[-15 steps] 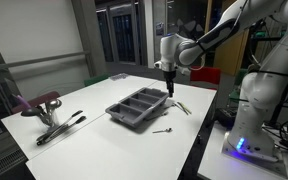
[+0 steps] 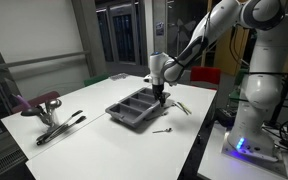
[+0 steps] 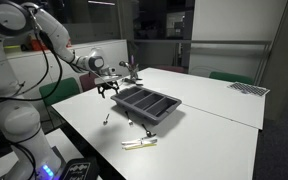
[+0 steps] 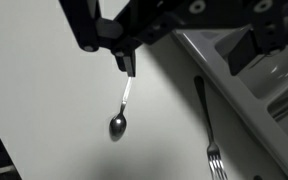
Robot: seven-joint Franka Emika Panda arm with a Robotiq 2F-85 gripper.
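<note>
My gripper (image 2: 162, 100) is open with nothing between its fingers, low over the table beside the grey compartment tray (image 2: 125, 115). In the second exterior view the gripper (image 3: 108, 92) hangs left of the tray (image 3: 134, 106). A small spoon (image 4: 117, 127) lies on the white table below the left finger in the wrist view, its handle partly hidden by that finger. To its right lies a fork (image 4: 215, 157) with a dark handle, close to the tray's pale edge (image 4: 233, 92). The fork is apart from the fingers.
Several long light utensils (image 3: 139, 144) lie together on the table's near side. A holder with dark-handled tools (image 2: 51, 113) stands at the left. Broad white table (image 3: 219, 130) is free right of the tray in the second exterior view.
My gripper has come down and shifted left toward the tray in the first exterior view. The tray and the loose cutlery look unmoved.
</note>
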